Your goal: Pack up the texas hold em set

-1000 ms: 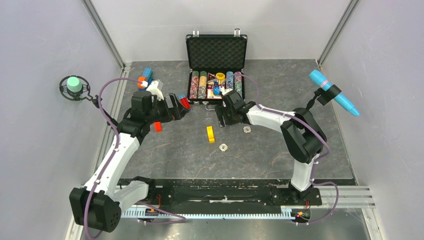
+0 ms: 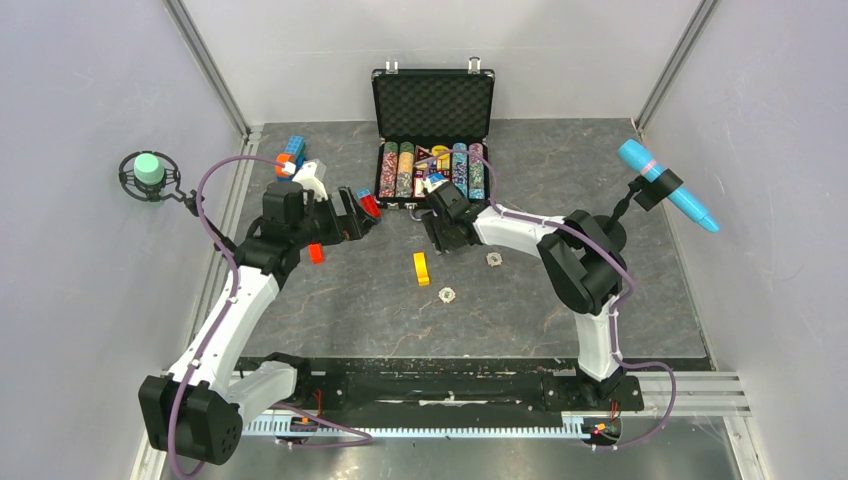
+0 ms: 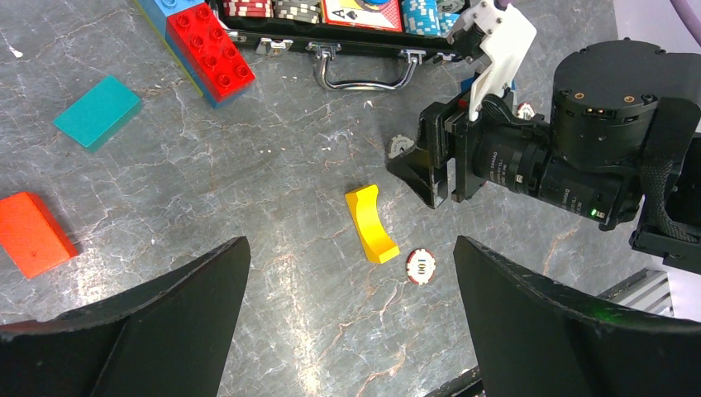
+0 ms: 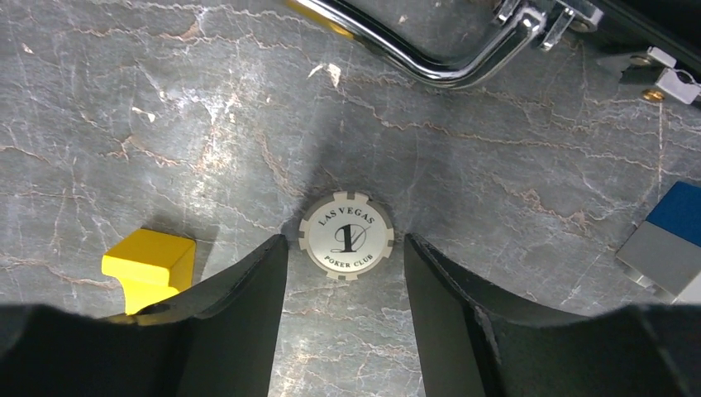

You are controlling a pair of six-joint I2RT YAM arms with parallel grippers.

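Observation:
The black poker case point(image 2: 433, 105) stands with its lid up at the back, chip rows and a card deck inside. A white chip point(image 4: 346, 236) marked 1 lies flat on the table in the right wrist view. My right gripper is part open, one finger on either side of that chip, with small gaps showing. Two more chips lie loose nearer the front: a chip point(image 2: 447, 295) in the middle and another chip point(image 2: 494, 259) to its right. My left gripper hovers open left of the case's front, with nothing between its fingers.
Beside the loose chips lies a yellow arched block point(image 2: 421, 268). Red-and-blue bricks point(image 3: 211, 54), a teal block point(image 3: 98, 112) and an orange-red block point(image 3: 35, 235) sit to the left. The case's metal handle point(image 3: 364, 85) sticks out forward. The front right table is clear.
My right gripper has shifted slightly left, in front of the case. The left arm and the loose chips have stayed put.

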